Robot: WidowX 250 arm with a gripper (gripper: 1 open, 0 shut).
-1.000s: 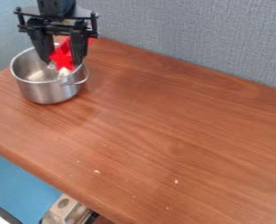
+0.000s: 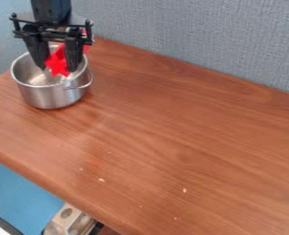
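Note:
My black gripper (image 2: pixel 55 44) is at the upper left, over a steel pot (image 2: pixel 44 92). It is shut on a red object (image 2: pixel 60 61), which hangs at the pot's upper opening, partly hidden by the fingers. Whether the red object touches the pot is not clear.
The wooden table (image 2: pixel 183 138) is bare to the right and front apart from small white specks. A grey wall (image 2: pixel 208 37) runs behind it. At the lower left, beside the table's edge, some metal hardware (image 2: pixel 68 222) shows over the blue floor.
The gripper and red object have shifted very slightly. The pot looks unmoved.

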